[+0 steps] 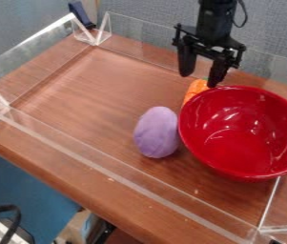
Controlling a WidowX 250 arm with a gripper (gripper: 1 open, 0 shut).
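My black gripper hangs from the top of the view over the back of the wooden tray, its two fingers apart, with nothing visible between them. Below it, an orange object lies partly hidden behind a large red bowl. A purple oval object rests on the wood just left of the bowl.
Low clear walls border the wooden surface, whose left is bare. The bowl fills much of the right side. A grey wall stands behind, and cables and a cardboard piece lie off the table at bottom left.
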